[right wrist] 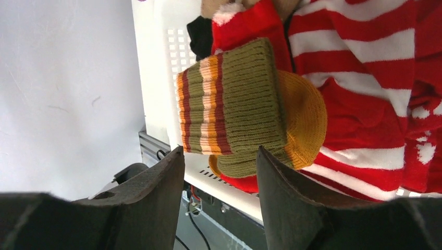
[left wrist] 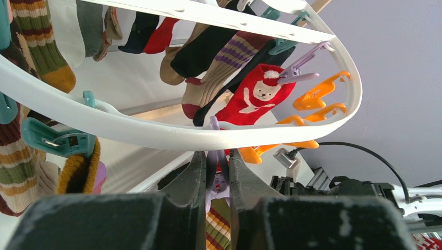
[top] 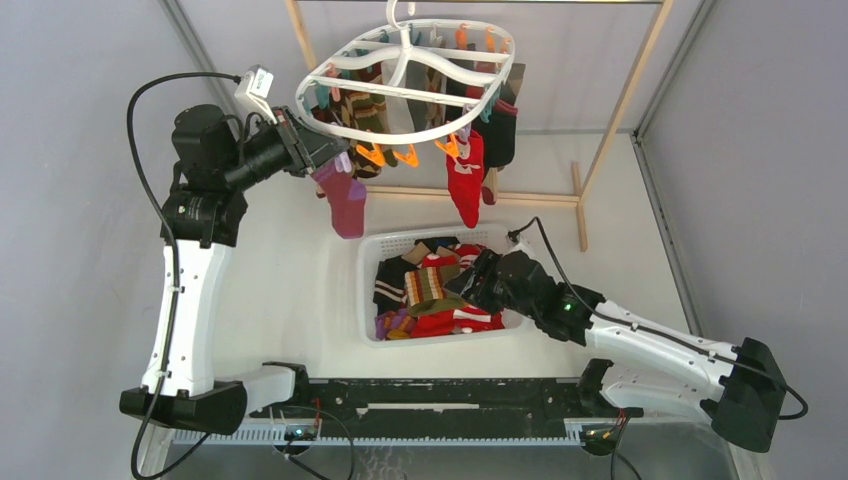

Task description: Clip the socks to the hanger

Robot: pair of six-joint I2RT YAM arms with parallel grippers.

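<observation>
A white hanger [top: 420,133] carries several socks on coloured clips. My left gripper is shut on a lavender clip [left wrist: 216,191] at the hanger's front rail; in the top view a maroon-and-purple sock [top: 345,205] hangs just below it. My right gripper is open over the basket, with an olive, orange-striped sock [right wrist: 229,99] beneath and ahead of its fingertips. A red sock with a bear [left wrist: 255,96] hangs from another lavender clip.
The white basket [top: 365,295] holds a pile of socks. Orange clips [top: 405,157] along the front rail look empty. A wooden frame [top: 625,90] stands around the hanger. The floor left of the basket is clear.
</observation>
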